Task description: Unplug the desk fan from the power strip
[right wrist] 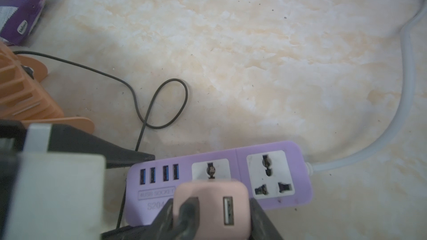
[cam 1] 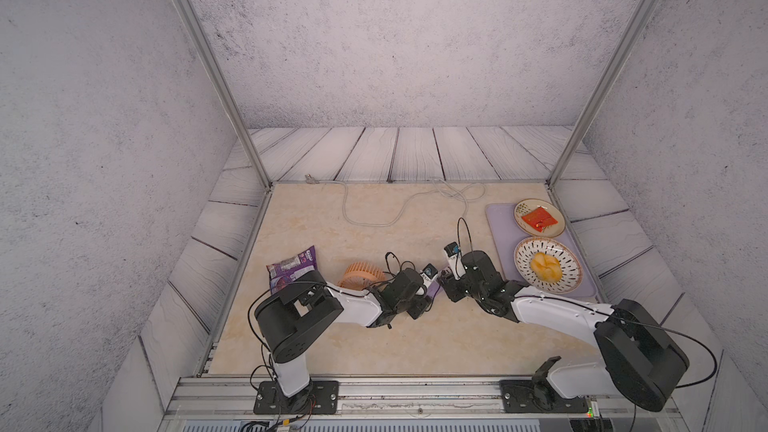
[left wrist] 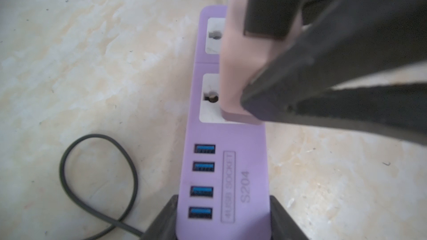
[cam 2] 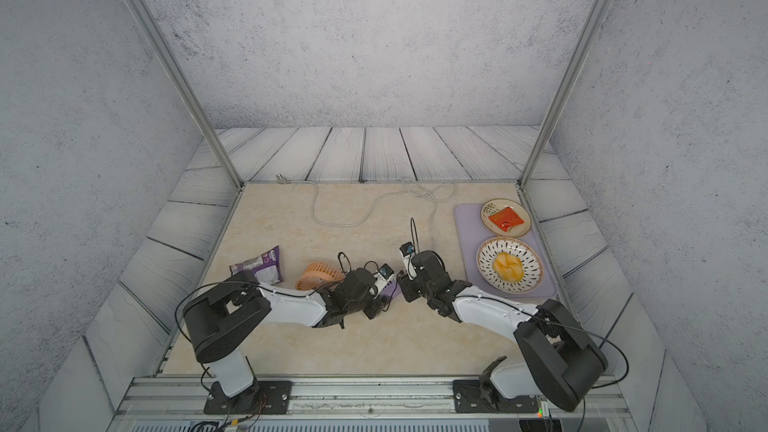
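Observation:
The lilac power strip (right wrist: 162, 164) lies on the table with its USB end between the fingers of my left gripper, which is shut on it. My right gripper is shut on a pink plug (right wrist: 211, 192), one finger on each side. This plug sits over the lower part of the middle socket; whether its prongs are in the socket cannot be told. A USB port shows on the plug's face. The far socket (right wrist: 266, 175) is empty. The orange desk fan (cam 1: 361, 275) stands left of the strip, its black cable (right wrist: 171, 126) looping beside the strip.
A purple snack bag (cam 1: 292, 264) lies at the left. A lilac tray (cam 1: 502, 228) with two plates stands at the right. The strip's white cord (right wrist: 407, 71) curves off toward the back of the table. The front of the table is mostly bare.

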